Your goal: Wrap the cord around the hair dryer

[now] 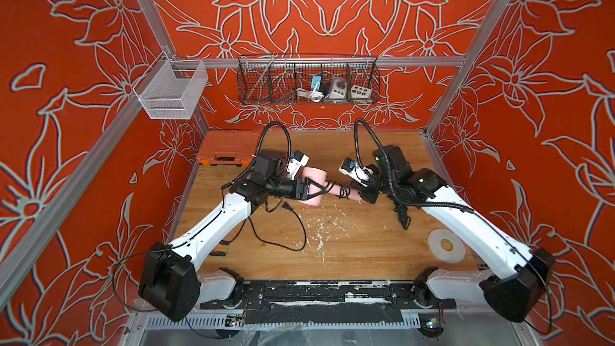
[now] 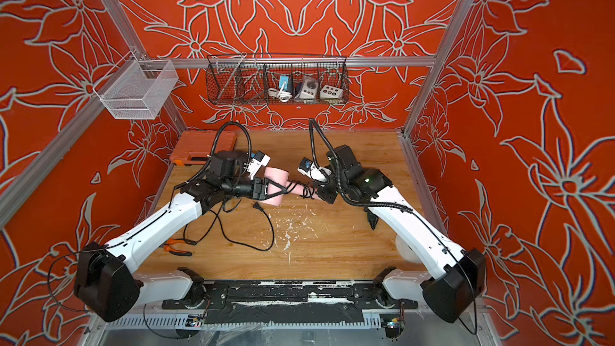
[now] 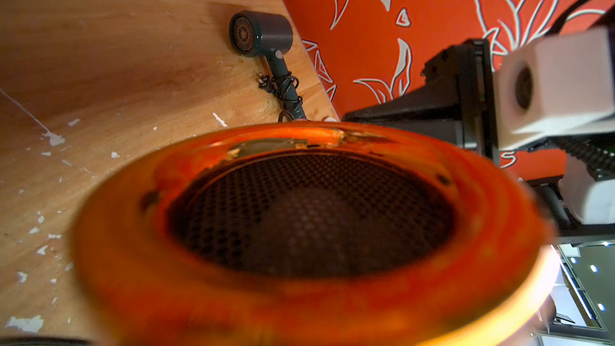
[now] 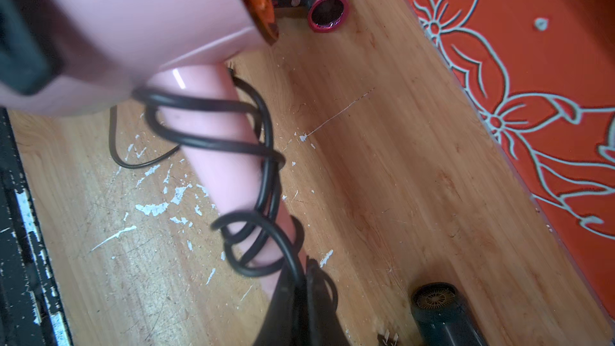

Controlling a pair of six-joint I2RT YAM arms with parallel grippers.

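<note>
A pink hair dryer (image 1: 313, 177) is held in the air above the table, my left gripper (image 1: 307, 187) shut on its head; its orange-rimmed grille (image 3: 310, 218) fills the lower left wrist view. Black cord (image 4: 230, 147) loops several times around the pink handle (image 4: 205, 173). My right gripper is at the handle's lower end, shut, with cord running to its fingers; whether anything is between them is hard to tell. A length of cord with a plug (image 1: 287, 206) hangs down or lies on the table below the left arm.
A dark green hair dryer (image 3: 262, 32) with wound cord lies on the right of the table. A dark dryer with magenta rim (image 4: 325, 6) is on the other side. An orange case (image 1: 227, 144), pliers (image 2: 176, 248) and a tape roll (image 1: 446, 245) lie around; wire baskets (image 1: 307, 80) hang behind.
</note>
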